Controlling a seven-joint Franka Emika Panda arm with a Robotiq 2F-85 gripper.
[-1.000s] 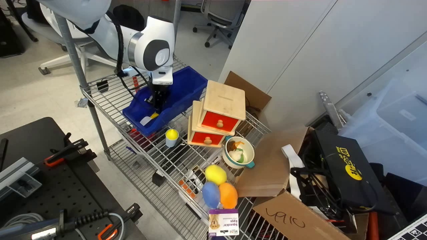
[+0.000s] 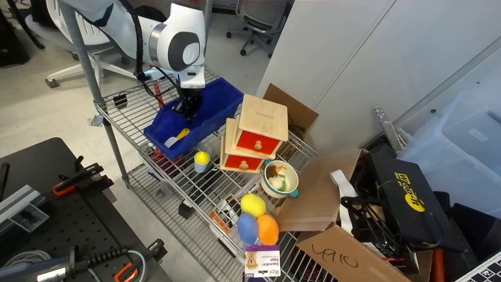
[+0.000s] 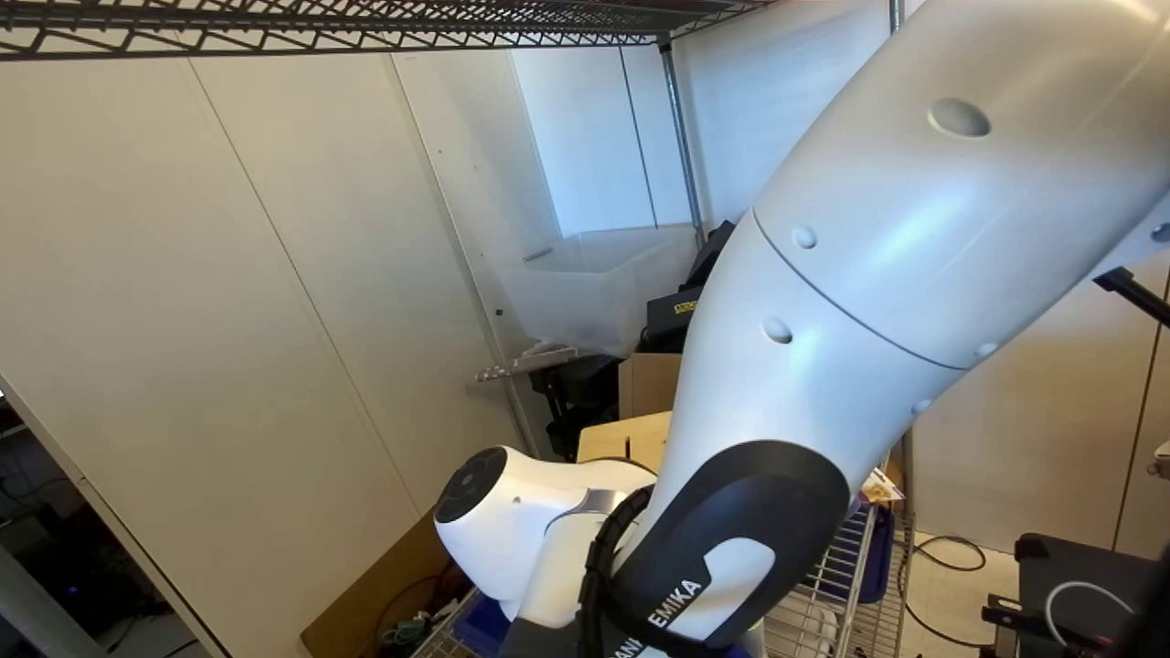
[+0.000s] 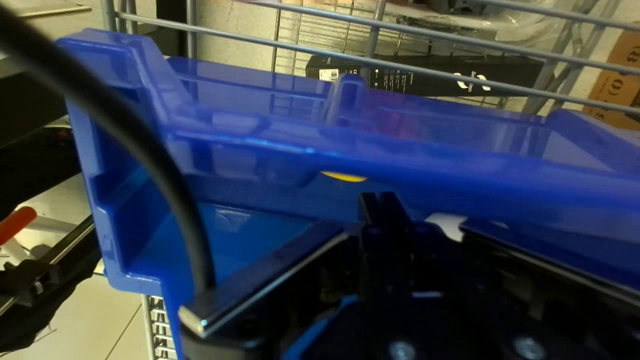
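My black gripper [image 2: 186, 117] points down into the long blue bin [image 2: 220, 101] on the wire shelf. In the wrist view the gripper's [image 4: 378, 195] fingertips stand together, shut, with nothing showing between them. Toward the bin's front end lies a small tool with a yellow handle [image 2: 183, 133] and a white head [image 2: 171, 141], apart from the gripper. From the wrist, the bin wall [image 4: 420, 153] hides most of what is inside; only a yellow sliver [image 4: 344, 177] and a white piece [image 4: 448, 225] show. The arm covers the gripper in exterior view 2.
Stacked wooden boxes with red drawers [image 2: 258, 141] stand close beside the bin. Nearby are a cup with a yellow top [image 2: 201, 160], a bowl of toys [image 2: 280, 179], colored eggs [image 2: 253, 205] and a cardboard box [image 2: 324, 192]. A shelf post [image 2: 82, 56] rises near the arm.
The arm and gripper have risen within the bin, shifting very slightly to the right. More of the yellow handle shows now. The tool appears to lie in the same place.
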